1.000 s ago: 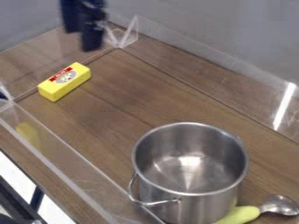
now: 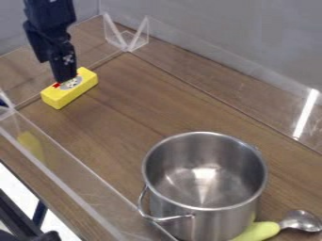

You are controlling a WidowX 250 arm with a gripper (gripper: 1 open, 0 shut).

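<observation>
My black gripper (image 2: 62,68) hangs at the upper left, its fingers open, just over a yellow box (image 2: 70,91) with a red and white label that lies on the wooden surface. The fingertips partly cover the box's label.
A steel pot (image 2: 202,193) stands at the lower right, with a spoon (image 2: 300,222) with a yellow handle beside it. Clear plastic walls edge the wooden surface (image 2: 149,104), whose middle is free.
My gripper has moved left and down from above the back of the surface to just over the yellow box. The box, pot and spoon look unmoved.
</observation>
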